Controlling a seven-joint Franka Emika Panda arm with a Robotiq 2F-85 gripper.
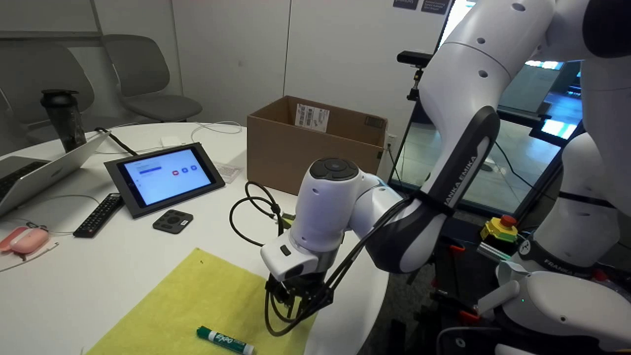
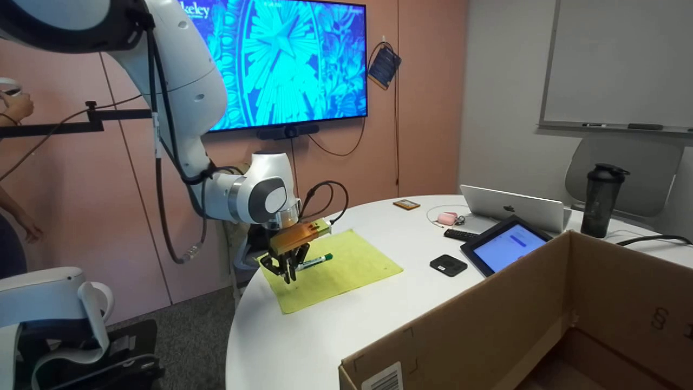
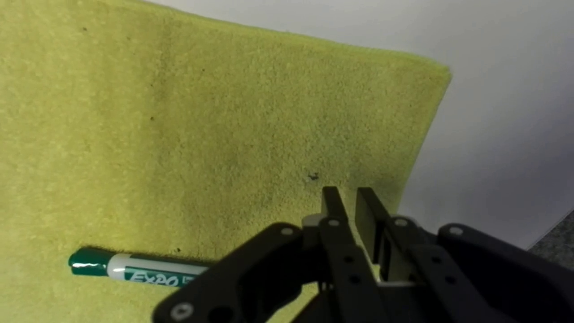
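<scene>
A yellow cloth lies spread on the white table, one corner towards the table's edge in the wrist view. My gripper is over the cloth near that corner, pointing down. A narrow gap separates its fingertips, and yellow shows through it. Whether a fold of cloth is pinched there or the cloth just lies beneath cannot be made out. In exterior view 2 the gripper hangs low over the cloth. A green-capped Expo marker lies on the cloth to the left, partly hidden by a finger in the wrist view.
An open cardboard box stands at the table's far side. A tablet, a small black puck, a remote, a pink case and a laptop occupy the left. Bare table lies around the cloth.
</scene>
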